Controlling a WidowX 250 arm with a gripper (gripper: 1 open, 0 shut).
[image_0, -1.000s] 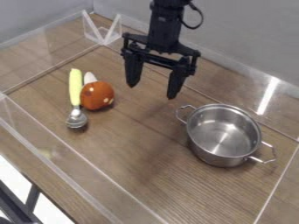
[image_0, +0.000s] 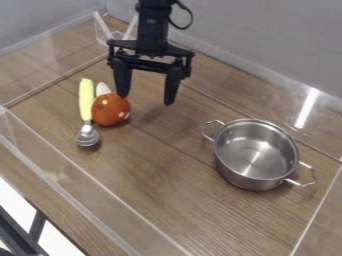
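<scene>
My black gripper (image_0: 146, 86) hangs open over the wooden surface, just above and right of an orange-red round object (image_0: 111, 109) at the left, with nothing visible between its fingers. Left of that object lie a yellow-handled utensil with a metal head (image_0: 87, 134) and a small white object (image_0: 102, 88), partly hidden. A steel pot (image_0: 254, 154) with two side handles sits at the right.
A clear acrylic brace (image_0: 110, 32) stands at the back left near the pale walls. The middle and front of the wooden surface (image_0: 160, 190) are clear.
The gripper has moved left, closer to the orange-red object. The objects on the surface look unchanged.
</scene>
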